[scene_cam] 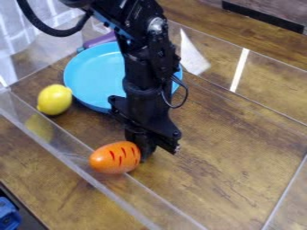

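Note:
An orange toy carrot [114, 158] lies on the wooden surface at the lower left, its near end toward the camera and its far part hidden under the black gripper [146, 142]. The gripper is low over the carrot's far end; whether anything is between its fingers is hidden. A yellow lemon [54, 99] lies apart to the upper left, left of the blue plate.
The blue plate [84, 75] sits behind the arm at upper left. A clear plastic edge runs diagonally along the lower left, with a blue object [7, 216] in the corner. The wooden surface on the right is clear.

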